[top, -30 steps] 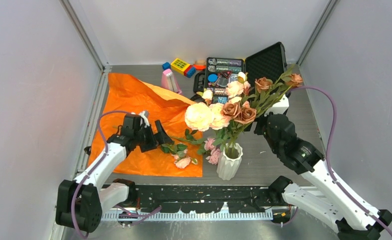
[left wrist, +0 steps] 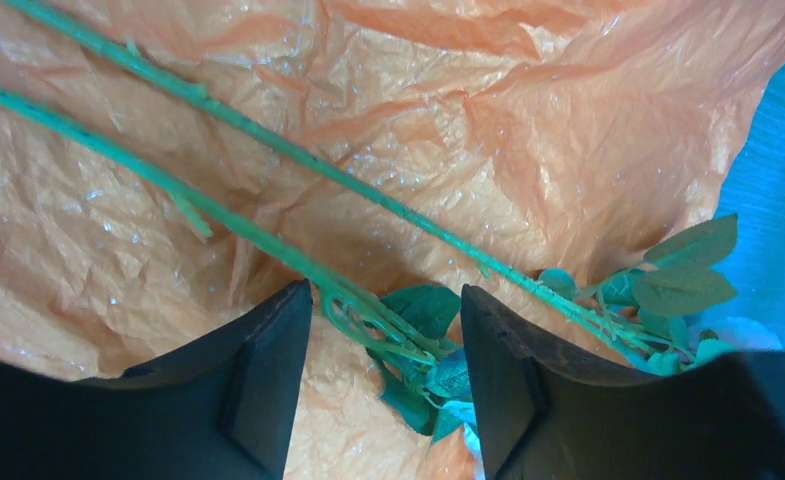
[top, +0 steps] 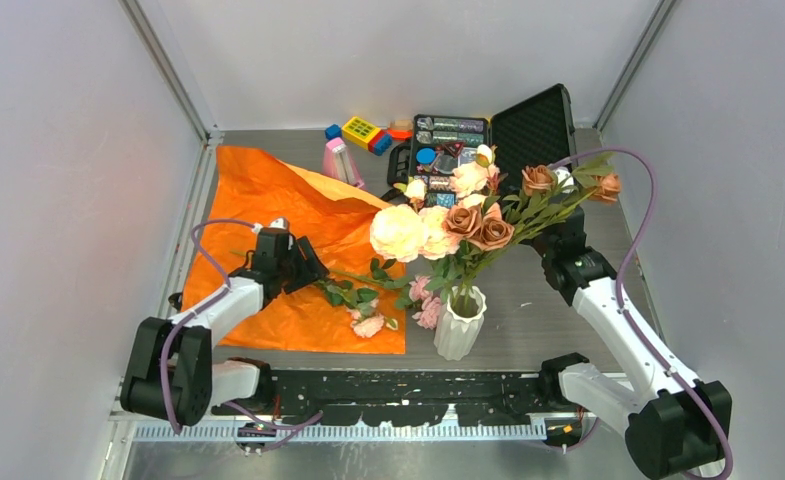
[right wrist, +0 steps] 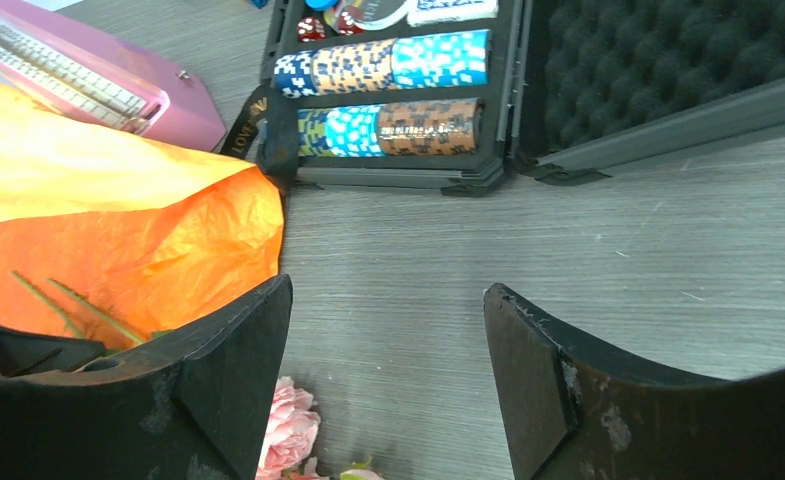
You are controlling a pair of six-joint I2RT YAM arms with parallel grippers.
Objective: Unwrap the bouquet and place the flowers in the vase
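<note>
A white ribbed vase point(top: 457, 330) at the front centre holds a bouquet of cream and brown roses point(top: 398, 235). On orange wrapping point(top: 268, 190) lie loose stems with pale pink blooms point(top: 366, 326); more pink flowers point(right wrist: 286, 430) lie at its right edge. My left gripper point(top: 311, 265) is low over the stems; in the left wrist view its open fingers straddle one stem point(left wrist: 358, 315). My right gripper is open above bare table, behind the bouquet in the top view, with nothing between its fingers.
An open black chip case point(right wrist: 398, 175) stands at the back, beside a pink object point(right wrist: 168, 110) and toy blocks point(top: 366, 135). Bare grey table point(right wrist: 668, 250) lies in front of the case. Walls close in the back and sides.
My left gripper has shifted slightly left and back over the stems. The right arm has swung further back and inward behind the bouquet.
</note>
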